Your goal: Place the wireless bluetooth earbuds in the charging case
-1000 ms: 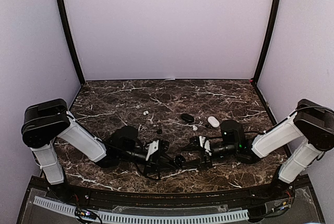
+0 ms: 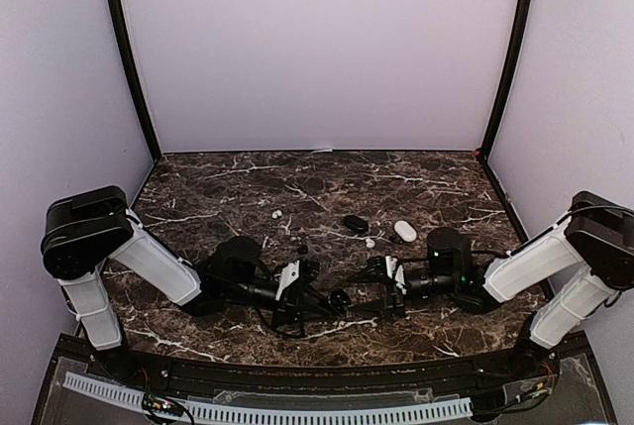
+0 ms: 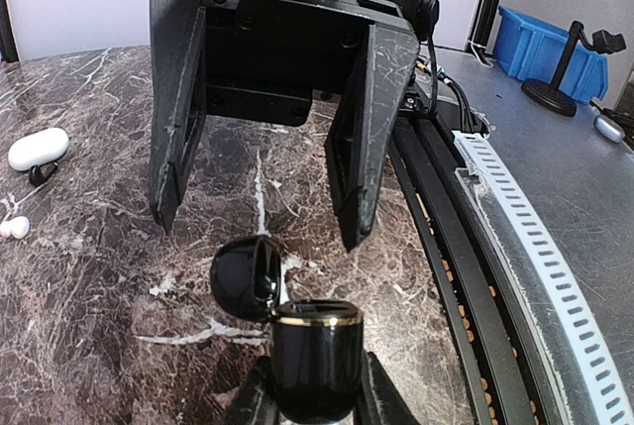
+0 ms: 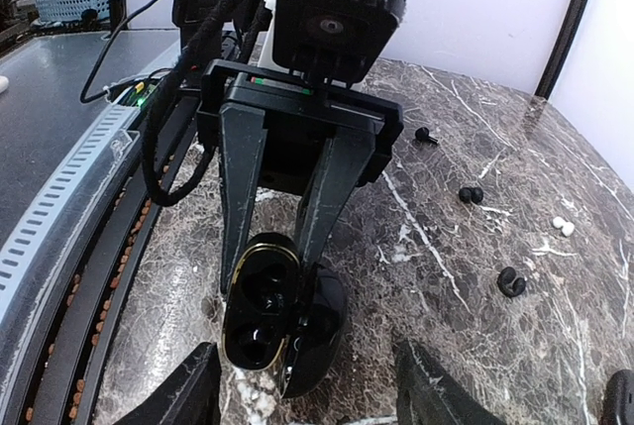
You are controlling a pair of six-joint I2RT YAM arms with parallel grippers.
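A black charging case with gold rim (image 3: 317, 361) is held by my left gripper, shut on it, near the front middle of the table; its lid (image 3: 238, 276) is open. In the right wrist view two cavities face the camera, their contents unclear. My right gripper stands open just beside the case, nothing between its fingers. Earbuds lie on the marble: black pairs (image 4: 512, 282) (image 4: 471, 194), a single black one (image 4: 426, 136) and two white pairs (image 4: 563, 225).
A closed white case (image 2: 404, 231) and a closed black case (image 2: 356, 223) lie behind my right gripper. The back of the table is mostly clear. The front rail borders the table.
The right arm has shifted slightly rightward. My left gripper has moved very slightly, still with the case in it.
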